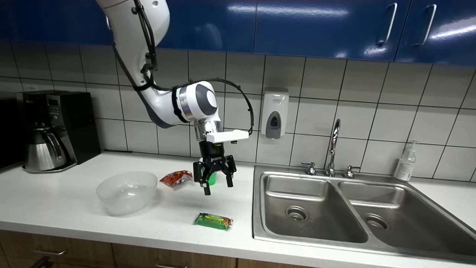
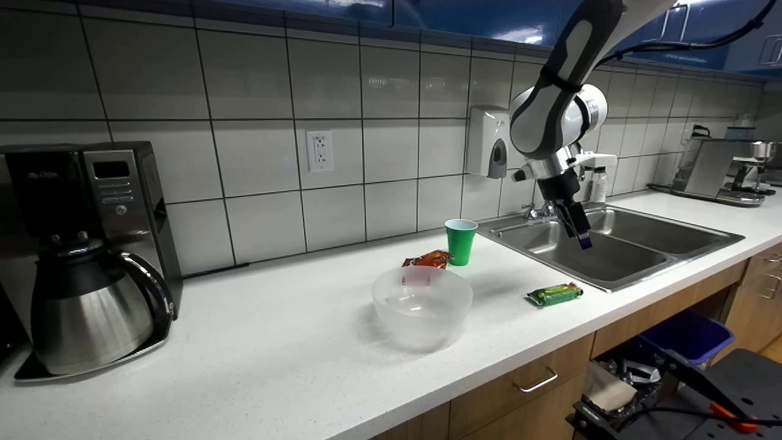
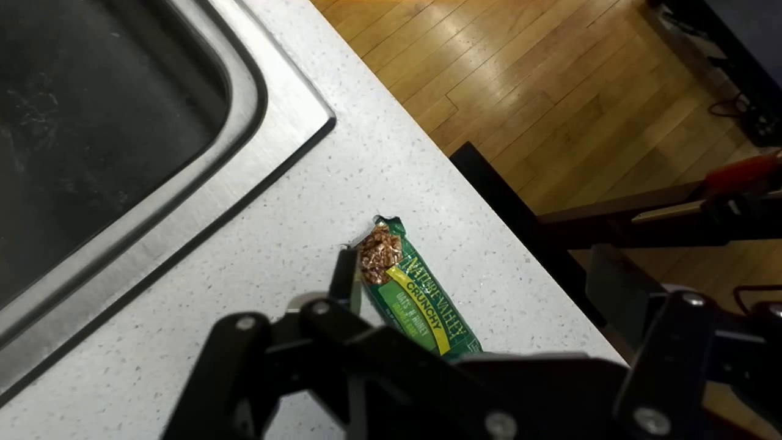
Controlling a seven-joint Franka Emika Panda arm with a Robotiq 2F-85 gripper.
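My gripper hangs open above the counter, its two fingers apart and nothing between them. Below it, toward the counter's front edge, a green granola bar lies flat, left of the sink. In the wrist view, the same bar is partly covered by the dark gripper parts at the bottom; its lettering and a brown end show. Exterior view 2 has the gripper up and to the right of the bar, well clear of it.
A translucent bowl stands to the left on the counter. Behind it are a red snack packet and a green cup. The double sink takes up the right side; a coffee maker stands far left.
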